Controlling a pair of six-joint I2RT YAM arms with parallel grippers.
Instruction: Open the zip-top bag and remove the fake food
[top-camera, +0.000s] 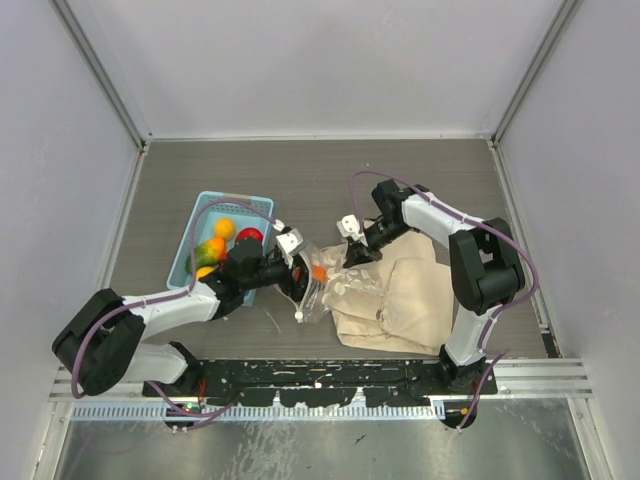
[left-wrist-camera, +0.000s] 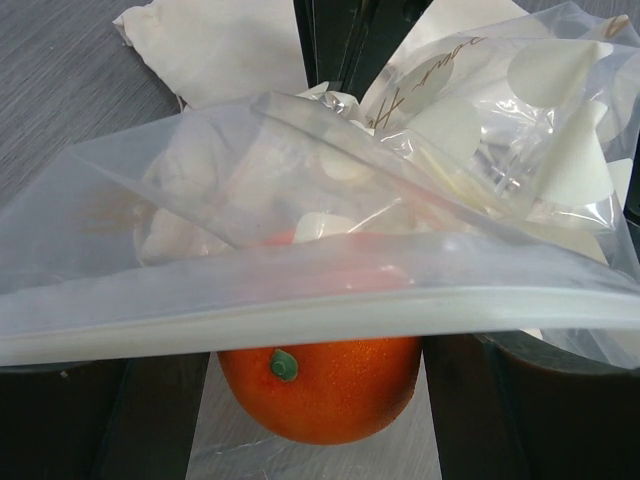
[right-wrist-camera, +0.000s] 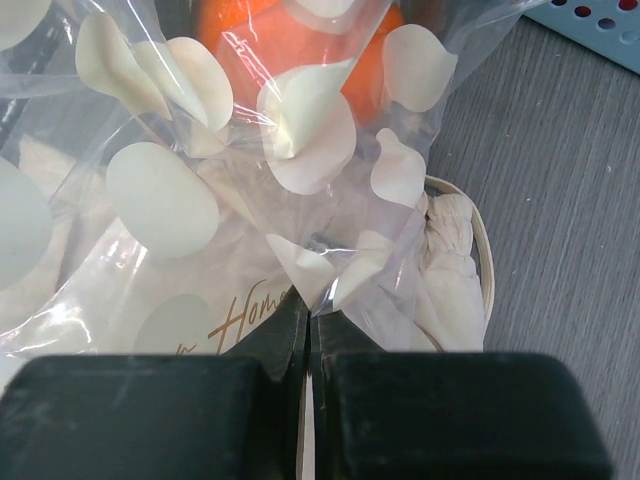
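A clear zip top bag (top-camera: 352, 286) with pale dots lies mid-table, its mouth toward my left arm. Inside the mouth my left gripper is shut on an orange toy fruit (left-wrist-camera: 325, 405); its dark fingers (left-wrist-camera: 150, 410) stand on either side of it. The bag's white zip rim (left-wrist-camera: 300, 320) crosses over the fingers and covers the fruit's upper part. At the bag's far end my right gripper is shut on the bunched plastic. Through the film in the right wrist view, the orange fruit (right-wrist-camera: 368, 65) shows blurred.
To the left, a light blue basket (top-camera: 204, 200) holds several toy fruits and vegetables, partly behind my left arm. A beige cloth bag (top-camera: 418, 305) lies beneath and right of the plastic. Bare table shows at the back.
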